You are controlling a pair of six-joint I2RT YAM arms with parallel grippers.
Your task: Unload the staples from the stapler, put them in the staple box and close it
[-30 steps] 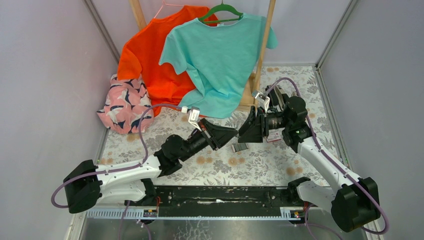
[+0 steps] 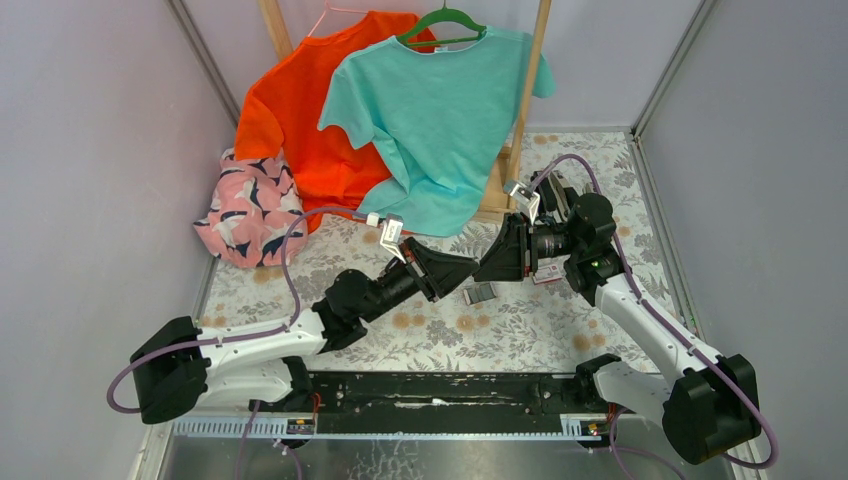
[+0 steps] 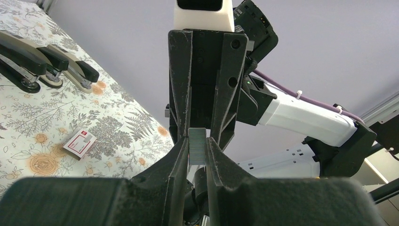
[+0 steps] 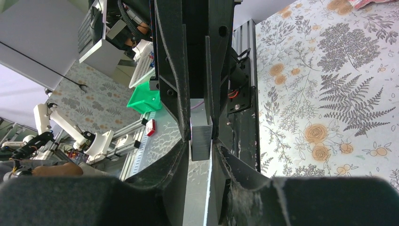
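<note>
My two grippers meet above the middle of the table. The left gripper (image 2: 470, 264) is shut on a small silver staple strip (image 3: 197, 146), which stands upright between its fingertips. The right gripper faces it, its fingertips on either side of that same strip (image 4: 201, 141); whether they press on it I cannot tell. Staplers lie at the back right, mostly hidden by the right arm in the top view. A red-and-white box (image 3: 82, 141) lies on the table below, and a small grey item (image 2: 480, 294) lies under the grippers.
The floral table (image 2: 420, 330) is clear at the front middle. Orange (image 2: 290, 100) and teal (image 2: 430, 130) shirts hang on a wooden rack at the back, with a pink patterned cloth (image 2: 245, 210) at the back left.
Very little differs: my left gripper has moved very slightly toward the right gripper, which stays nearly in place.
</note>
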